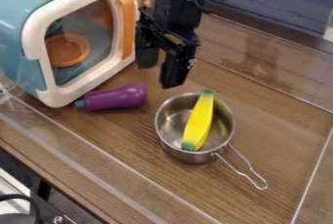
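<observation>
My black gripper (159, 60) hangs open at the top centre, beside the toy microwave's orange side, with nothing between its fingers. The teal-and-white toy microwave (47, 76) stands at the upper left, an orange plate (68, 49) inside. A purple eggplant (119, 97) lies in front of it, below and left of my gripper. A steel pot (177, 146) with a wire handle holds a yellow banana (200, 121), below and right of my gripper.
The wooden counter (274, 130) is clear on the right and in the front middle. A blue-grey wall runs along the back. A dark object sits at the lower left corner.
</observation>
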